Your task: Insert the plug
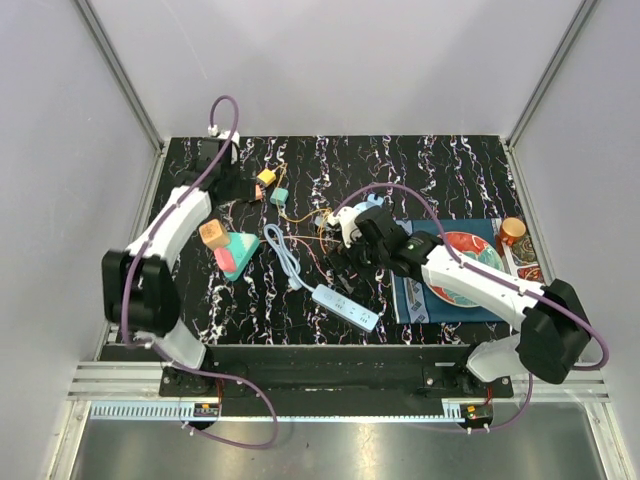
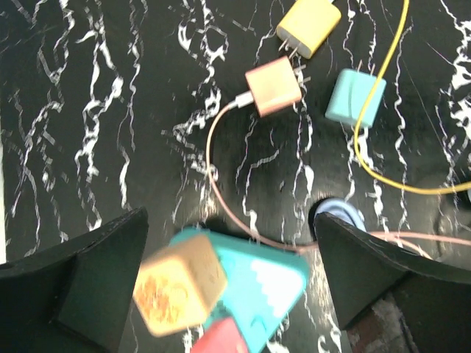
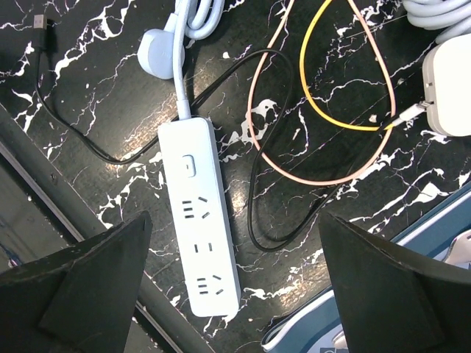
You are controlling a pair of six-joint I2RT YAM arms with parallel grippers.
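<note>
My left gripper point(image 1: 235, 185) hangs open over the upper-left table. In the left wrist view a pink plug adapter point(image 2: 272, 86), yellow adapter point(image 2: 307, 26) and teal adapter point(image 2: 355, 95) lie ahead of its fingers, with a wooden cube and a teal block seen between them. My right gripper point(image 1: 340, 255) is open above the cables. In the right wrist view a white power strip point(image 3: 199, 220) lies below it, beside a white plug point(image 3: 154, 55), a black USB cable point(image 3: 103, 154) and a white charger point(image 3: 447, 84).
A teal block point(image 2: 257, 272) and wooden cube point(image 2: 176, 290) sit at left. At right lie a blue mat point(image 1: 420, 310), a red patterned plate point(image 1: 450, 295) and an orange cup point(image 1: 512, 228). The back middle of the table is fairly clear.
</note>
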